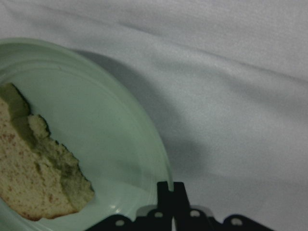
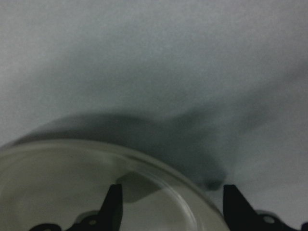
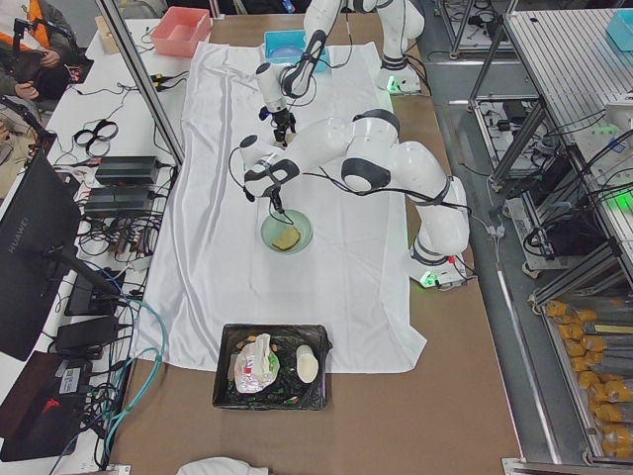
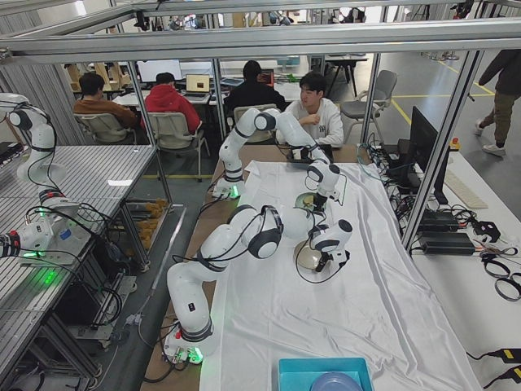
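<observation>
My left gripper is at the rim of the green plate (image 1: 106, 120), its fingers closed on the edge. A torn piece of bread (image 1: 33, 163) lies in that plate. My right gripper stands open over the rim of a second, pale plate (image 2: 67, 187), one finger each side of the edge in the right wrist view. The left arm partly hides this plate in the camera left view.
A black tray (image 3: 267, 396) with a wrapper and white cup lies at one end of the white cloth (image 3: 366, 297); a blue bin (image 4: 289, 375) is at the other. Cables and equipment line the side table (image 4: 460, 261).
</observation>
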